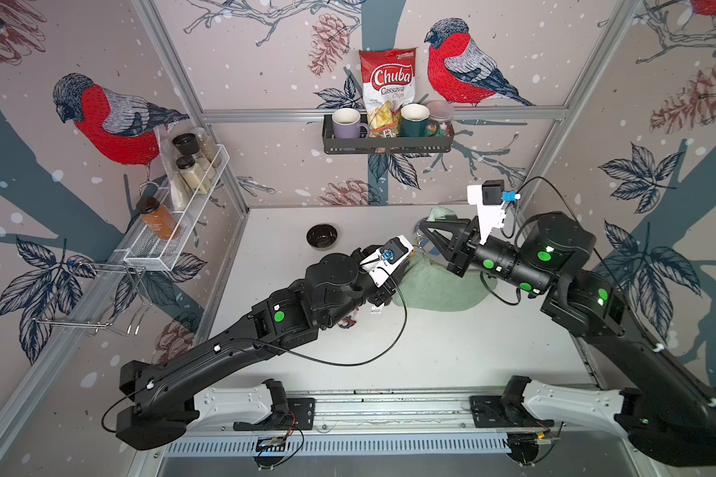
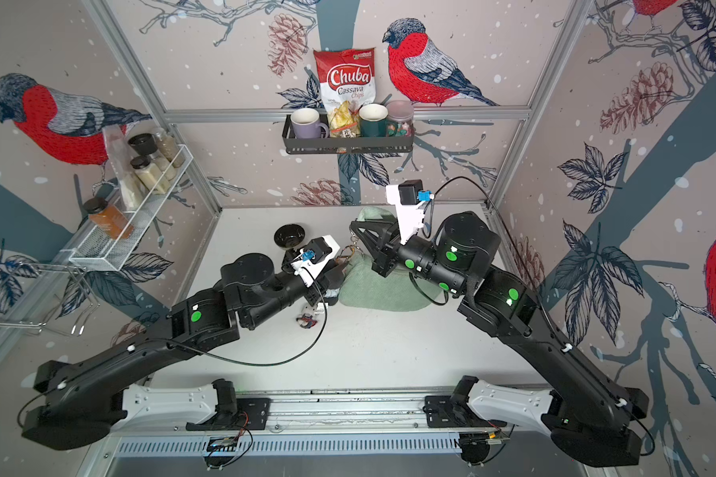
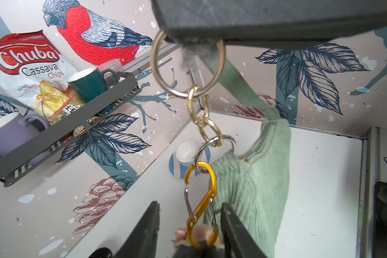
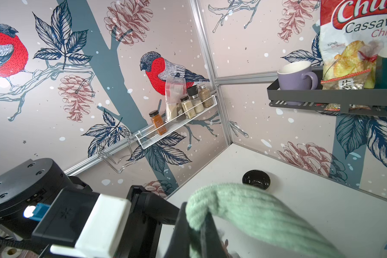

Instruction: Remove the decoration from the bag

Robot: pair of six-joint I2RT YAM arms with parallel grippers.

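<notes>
The green knitted bag (image 1: 445, 286) hangs from my right gripper, which is shut on its strap (image 4: 245, 202). In the left wrist view, a big metal ring (image 3: 156, 71) hangs just beneath the right gripper's dark underside. Below it runs a short gold chain (image 3: 197, 116), then a smaller ring, then an orange carabiner (image 3: 207, 202). Something pinkish (image 3: 180, 234), part of the decoration, shows blurred at the carabiner's lower end. My left gripper stands open, a finger on either side of the carabiner with gaps visible at their tips.
A black bowl (image 1: 321, 236) sits on the table to the back left. Behind the bag is a white cup on a striped blue saucer (image 3: 172, 165). A dark shelf (image 1: 386, 147) with mugs and chips hangs on the back wall. The table's front is clear.
</notes>
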